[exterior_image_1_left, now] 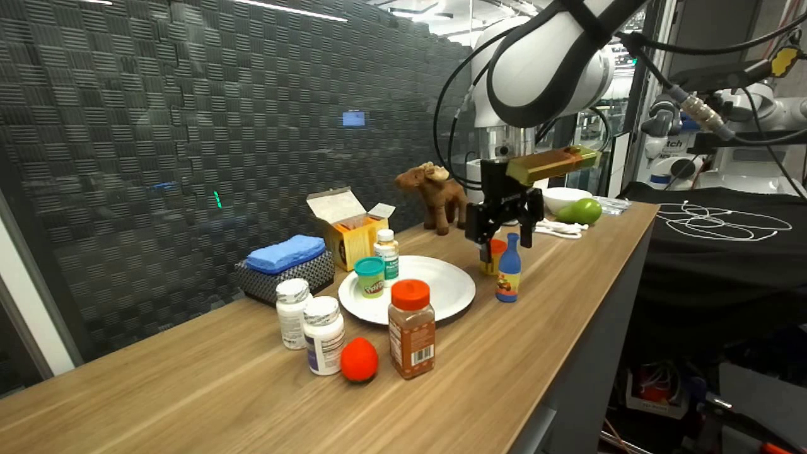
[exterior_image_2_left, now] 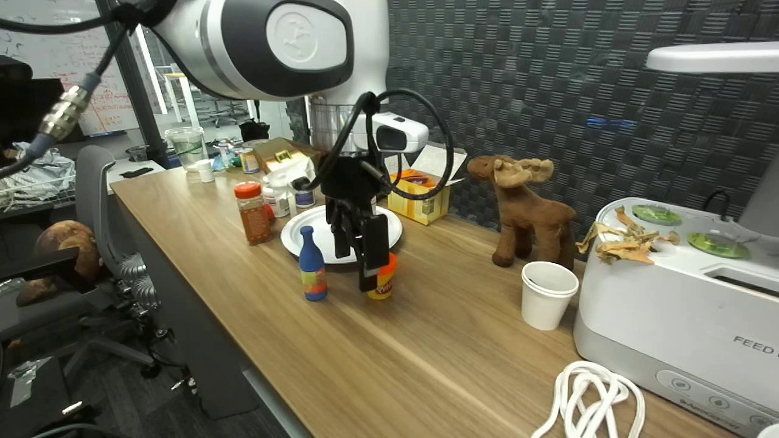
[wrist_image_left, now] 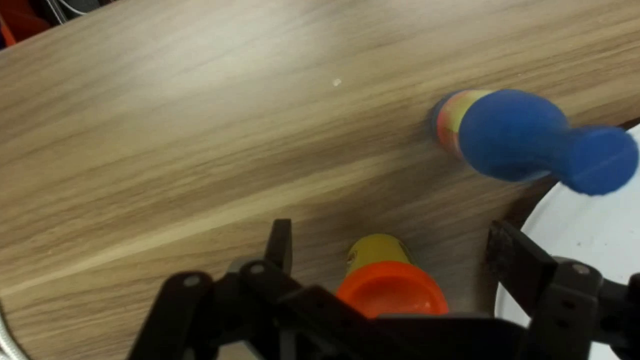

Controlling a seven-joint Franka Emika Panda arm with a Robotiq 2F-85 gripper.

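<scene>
My gripper stands open above the table, a finger to each side of an orange-lidded yellow tub (wrist_image_left: 393,288) as the wrist view has it. In exterior view 2 the tub (exterior_image_2_left: 383,277) is partly behind a finger (exterior_image_2_left: 373,241). Beside it a blue bottle (exterior_image_1_left: 508,273) with a yellow and red label stands upright, outside the fingers. The white plate (exterior_image_1_left: 446,291) lies close by; on it are a teal-lidded tub (exterior_image_1_left: 371,279) and a white bottle (exterior_image_1_left: 387,256). Nothing is seen gripped.
An orange-capped spice jar (exterior_image_1_left: 412,333), a red ball (exterior_image_1_left: 359,359) and two white pill bottles (exterior_image_1_left: 323,337) stand near the plate. A yellow box (exterior_image_1_left: 352,234) and a plush moose (exterior_image_1_left: 439,195) line the wall. White rope (exterior_image_2_left: 591,398) lies on the table, whose front strip is clear.
</scene>
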